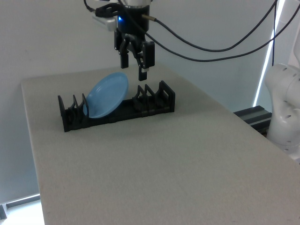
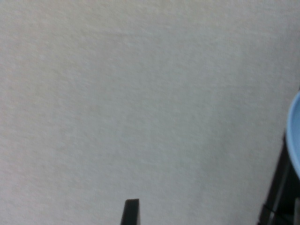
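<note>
A light blue plate (image 1: 105, 93) leans tilted in a black rack (image 1: 126, 112), between the rack's slotted ends, in the top view. My gripper (image 1: 133, 64) hangs open above and behind the rack, up and right of the plate, with nothing between its fingers. In the wrist view the plate's rim (image 2: 293, 131) and part of the rack (image 2: 279, 187) show at the right edge; one dark finger (image 2: 131, 211) shows at the bottom over bare table.
The grey table (image 1: 164, 173) is clear in front of the rack. Cables hang from the arm across the upper right. A white robot body (image 1: 283, 108) stands beyond the table's right edge.
</note>
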